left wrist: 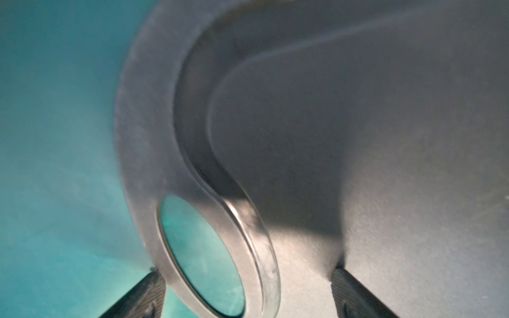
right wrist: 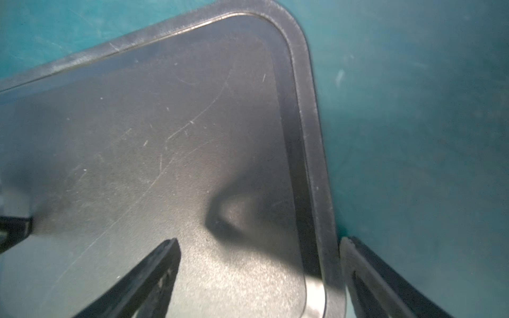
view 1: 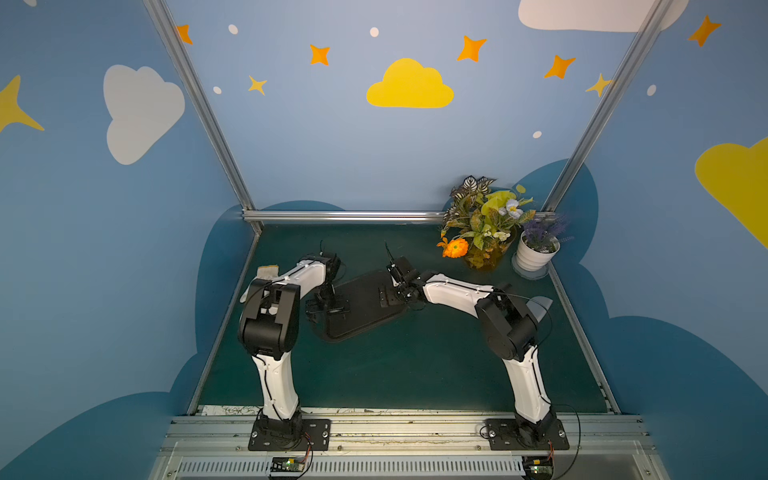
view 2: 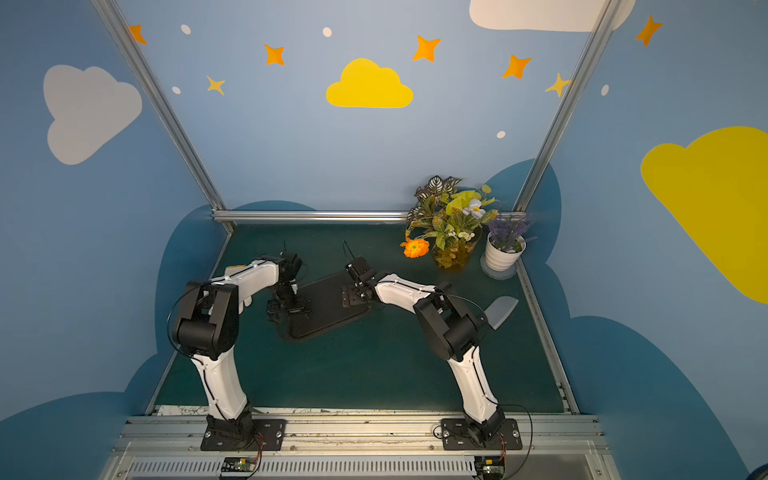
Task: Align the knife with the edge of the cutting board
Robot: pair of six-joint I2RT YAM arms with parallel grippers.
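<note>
The black cutting board (view 2: 332, 308) lies slanted on the green table between my two arms. My left gripper is open at its handle end, one finger (left wrist: 142, 296) by the outer rim and the other over the board's surface, with the oval handle hole between. At the far end my right gripper is open too, one finger (right wrist: 153, 275) above the board and the other outside the rim. Whether the fingers touch the board cannot be told. The knife's pale blade (view 2: 501, 310) shows at the right of the table; the right arm hides its handle.
A flower arrangement (view 1: 488, 220) and a white potted lavender (view 1: 534, 254) stand at the back right. A pale object (view 1: 268, 272) is partly hidden behind the left arm. The table's front middle (view 1: 392, 376) is clear.
</note>
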